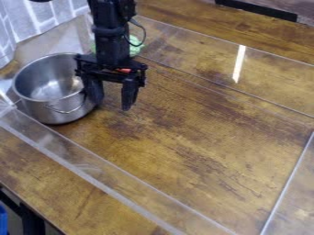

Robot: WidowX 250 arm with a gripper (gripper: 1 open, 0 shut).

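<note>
A steel pot [47,90] stands at the left of the wooden table. My black gripper [112,95] is low at the pot's right side, its fingers pointing down, overlapping the pot's rim in view. Whether anything is between the fingers is hard to tell. Behind the arm, a green object [135,46] and a small red object [127,72] are partly hidden.
Clear panels border the table along the left, right and back. The middle and right of the wooden surface are free.
</note>
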